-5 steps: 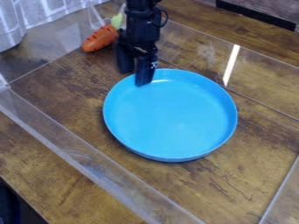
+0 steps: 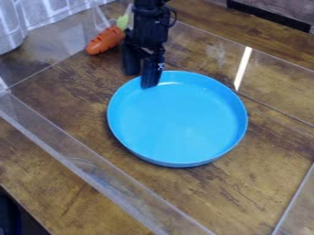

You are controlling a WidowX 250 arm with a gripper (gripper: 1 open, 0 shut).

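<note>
A large blue plate (image 2: pixel 177 124) lies on the wooden table. My dark gripper (image 2: pixel 140 70) hangs at the plate's upper left rim, fingers apart, with one fingertip over or at the rim; whether it touches cannot be told. An orange carrot-like object (image 2: pixel 106 40) lies behind it to the left, with a pale green item (image 2: pixel 123 20) beyond, partly hidden by the arm.
A clear panel edge runs diagonally along the lower left. The table (image 2: pixel 245 202) is bare to the right and front of the plate. A pale crumpled material fills the top left corner.
The plate has shifted very slightly left, and the gripper at its rim has moved very little.
</note>
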